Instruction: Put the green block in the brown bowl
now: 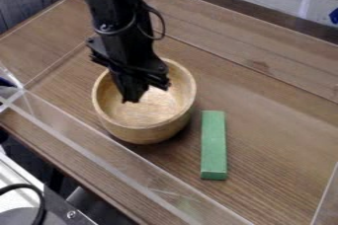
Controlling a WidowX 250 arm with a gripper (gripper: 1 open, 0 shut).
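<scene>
The green block, long and flat, lies on the wooden table just right of the brown bowl and does not touch my gripper. The round brown bowl stands upright at the left of centre, and the part of its inside that shows looks empty. My black gripper points down over the bowl, its tip against the bowl's opening in this view and hiding part of the far rim. Its height above the bowl is unclear. No object shows in it, and the dark fingers blend together, so their spacing is not readable.
Clear, see-through strips or edges run along the table's near left side. Bare table spreads to the right of the block and behind it. A white container stands at the back right.
</scene>
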